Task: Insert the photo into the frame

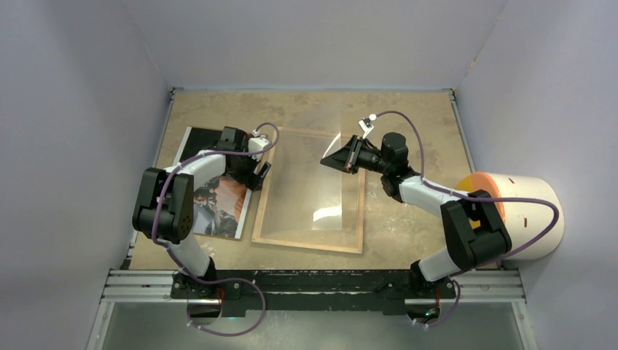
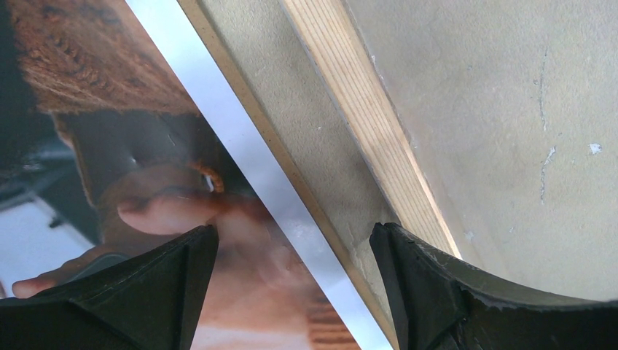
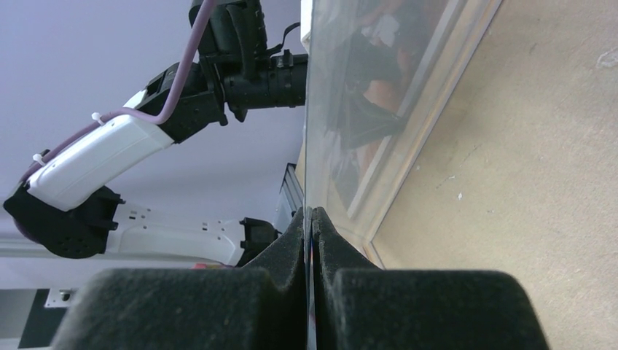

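Observation:
The photo [image 1: 232, 198] lies flat at the left, its white border and a thin brown edge beneath it showing in the left wrist view. Beside it on the table is the light wooden frame [image 1: 260, 211]. My left gripper [image 1: 261, 176] is open over the gap between them; the photo's white edge [image 2: 270, 182] and the frame's wooden side [image 2: 362, 102] run beneath its fingers, which hold nothing. Over the frame, my right gripper [image 1: 325, 162] is shut on the edge of a clear sheet [image 1: 327, 214]. Edge-on in the right wrist view, the sheet [image 3: 324, 109] rises between the fingertips.
A large white roll with an orange rim [image 1: 536, 215] lies at the right, behind the right arm. Bare table [image 1: 415, 124] shows at the back right. Grey walls enclose the back and both sides.

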